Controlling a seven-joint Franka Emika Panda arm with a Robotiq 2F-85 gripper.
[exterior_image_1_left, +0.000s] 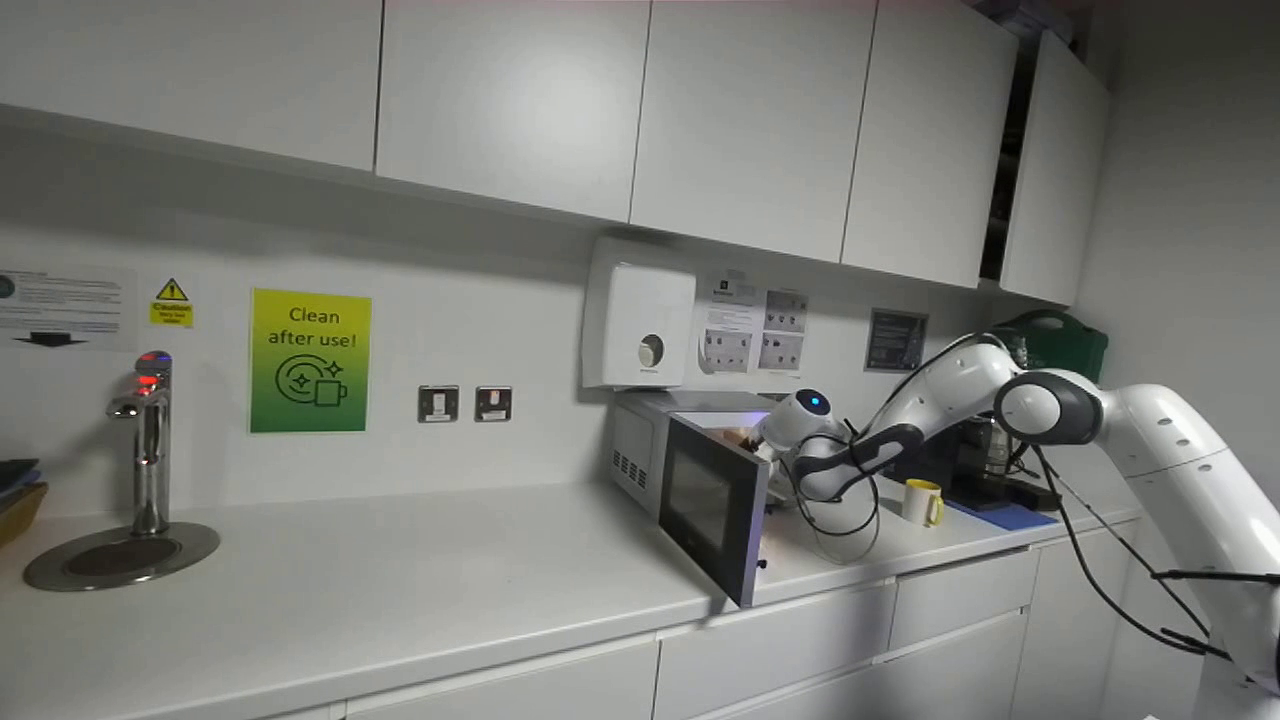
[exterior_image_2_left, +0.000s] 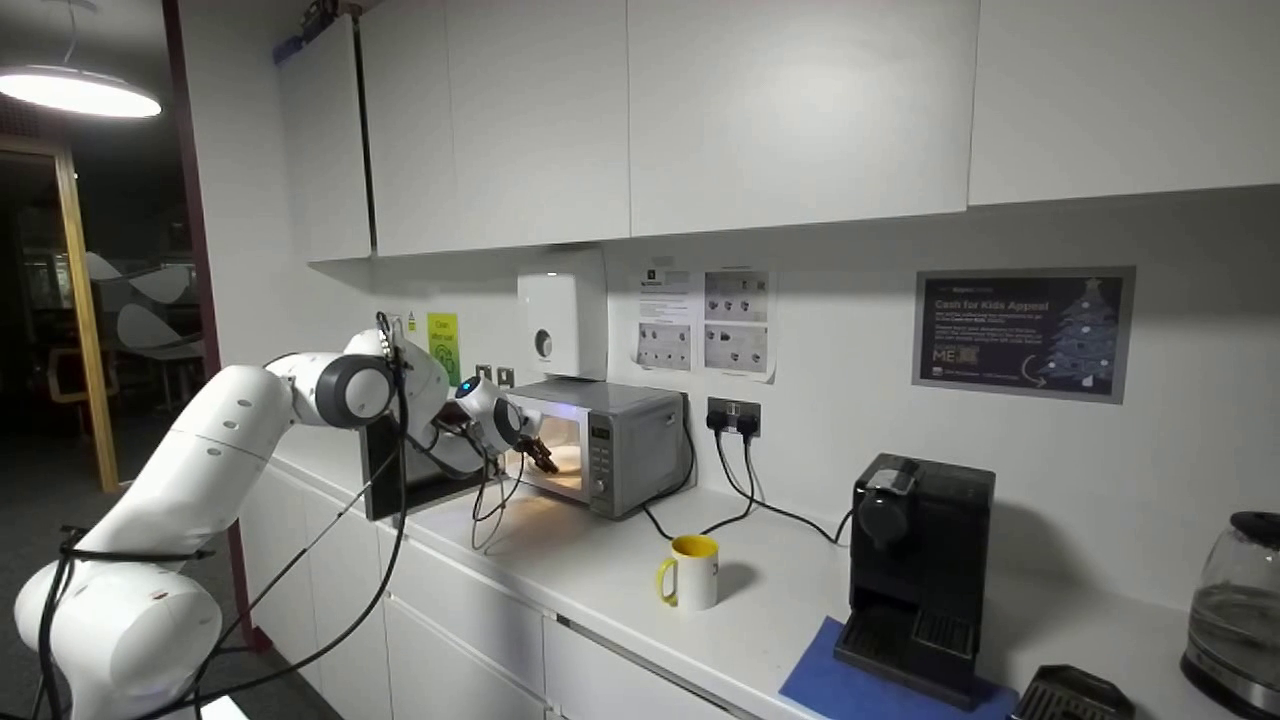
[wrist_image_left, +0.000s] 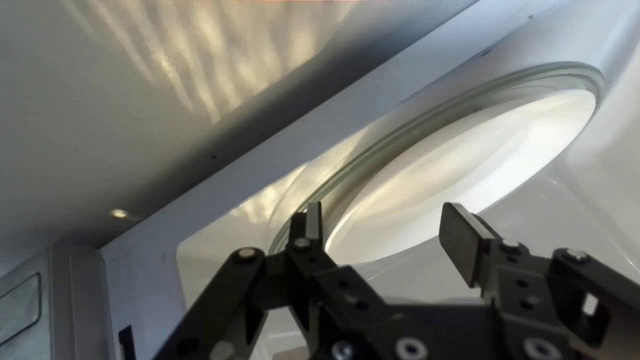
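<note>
A white plate lies on the glass turntable inside the lit microwave. In the wrist view my gripper is part open, its black fingers well apart with nothing held between them. The left fingertip overlaps the plate's near edge in the picture; whether it touches cannot be told. Exterior view 2 has the gripper at the microwave's opening, over the pale plate. The microwave door stands wide open and hides the fingers in exterior view 1.
On the counter right of the microwave stands a white mug with a yellow inside. Beyond it are a black coffee machine on a blue mat and a glass jug. The counter left of the door is clear.
</note>
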